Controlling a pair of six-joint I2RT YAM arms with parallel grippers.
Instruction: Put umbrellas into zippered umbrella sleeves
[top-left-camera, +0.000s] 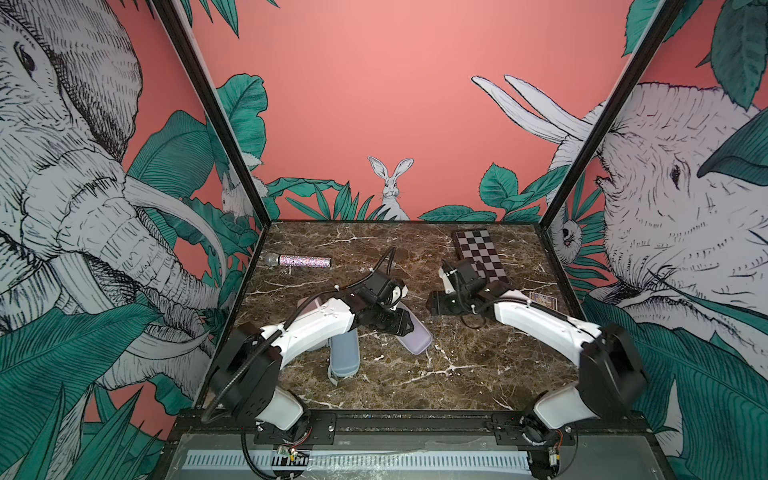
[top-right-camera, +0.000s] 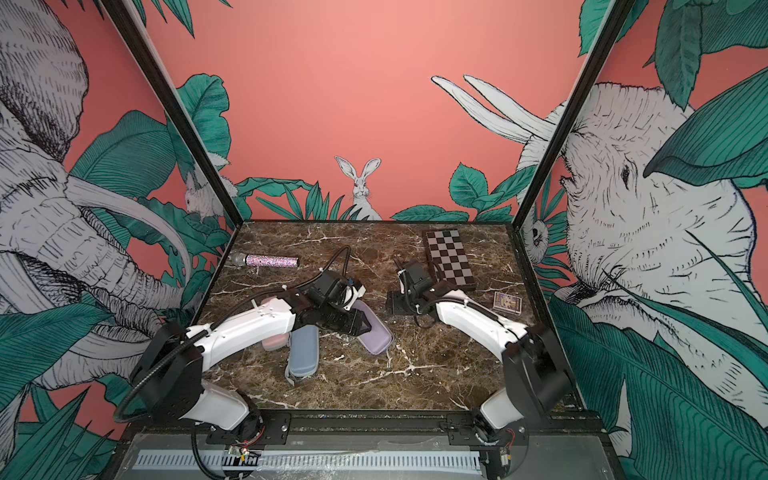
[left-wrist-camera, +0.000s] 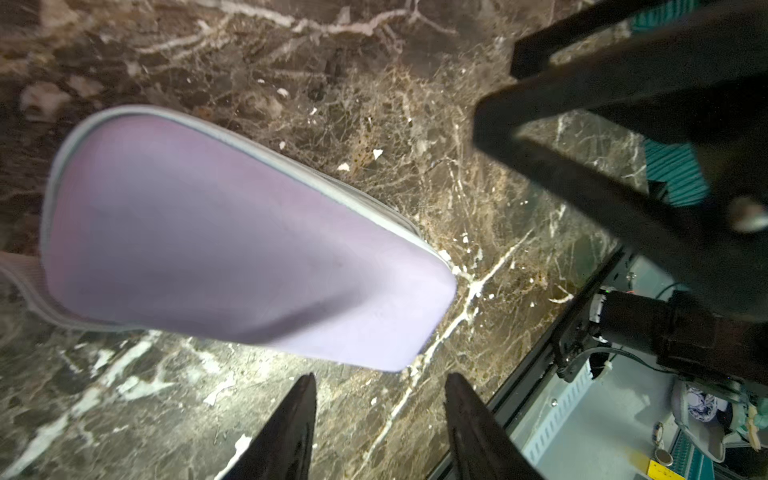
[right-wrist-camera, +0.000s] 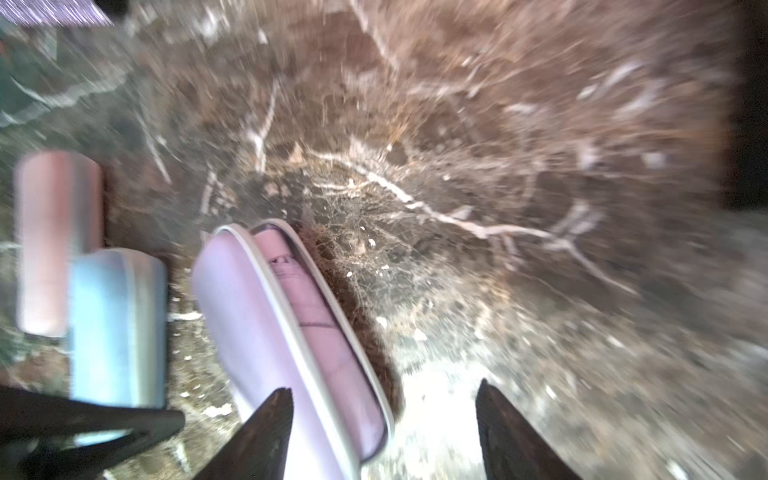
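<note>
On the table's middle lies a lilac sleeve (top-left-camera: 416, 339), unzipped along one side. In the right wrist view a pinkish-purple folded umbrella (right-wrist-camera: 312, 312) shows inside its gap. My left gripper hangs part open above and beside the sleeve, nothing between its fingers. To the right of the sleeve, my right gripper stands open and empty; the sleeve's near part passes behind its left finger in that view. A blue sleeve (top-left-camera: 344, 354) lies left of the lilac one. Further left is a pink sleeve (top-right-camera: 276, 341), partly covered by my left arm in the top views.
A glittery microphone (top-left-camera: 304, 261) lies at the back left, a checkered board (top-left-camera: 480, 252) at the back right. A small card box (top-right-camera: 507, 302) rests near the right edge. The front middle of the table is clear.
</note>
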